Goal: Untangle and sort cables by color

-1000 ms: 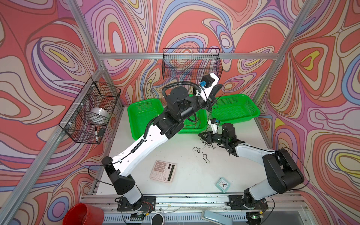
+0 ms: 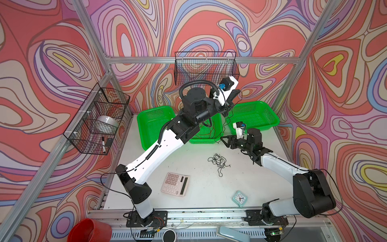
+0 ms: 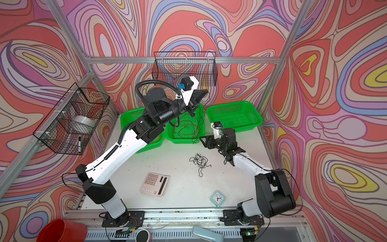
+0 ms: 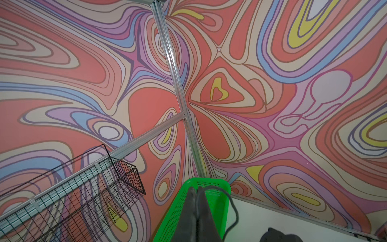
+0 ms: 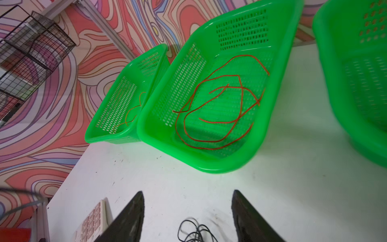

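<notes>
My left gripper [image 2: 238, 92] is raised high above the bins, shut on a black cable [image 4: 217, 188] that loops over its fingertips in the left wrist view. The cable's loose length [image 3: 201, 117] dangles down toward my right gripper. A tangle of black cable [image 2: 218, 160] lies on the white table, its top edge showing low in the right wrist view. Just behind that tangle, my right gripper hovers with its fingers apart and nothing between them. Red cables [image 5: 217, 141] lie in the middle green bin [image 5: 173, 157].
A left green bin [image 5: 133, 86] holds thin orange-red cable; the right green bin [image 2: 274, 117] looks empty from above. A pink calculator [image 2: 175, 184] and small clock [image 2: 239, 198] sit near the front. Free table [image 2: 201, 185] lies between them.
My left gripper moved slightly toward the back with the cable. The right gripper let the tangle drop to the table and has lifted back from it; the tangle now lies uncovered on the table.
</notes>
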